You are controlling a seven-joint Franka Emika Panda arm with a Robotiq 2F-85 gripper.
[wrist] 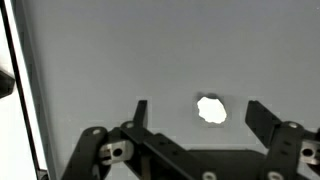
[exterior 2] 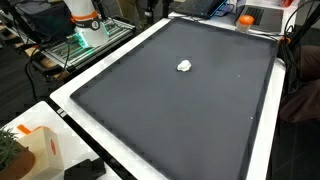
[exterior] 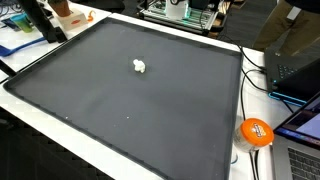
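A small crumpled white object point(exterior: 139, 66) lies alone on the dark grey board point(exterior: 130, 120). The same white object point(exterior 2: 184, 66) shows in exterior view 2, toward the board's far side. From the wrist view, my gripper is open above the board, its two dark fingers wide apart. Between and beyond the fingertips the white object point(wrist: 211, 109) lies below, nearer the right finger, not touched. What the white object is made of cannot be made out.
An orange-topped container point(exterior: 254, 133) stands beside the board, near laptops point(exterior: 297, 80) and cables. A person stands at the edge of exterior view 1. Boxes point(exterior: 68, 14) sit at the far left corner. The rest of the board is bare.
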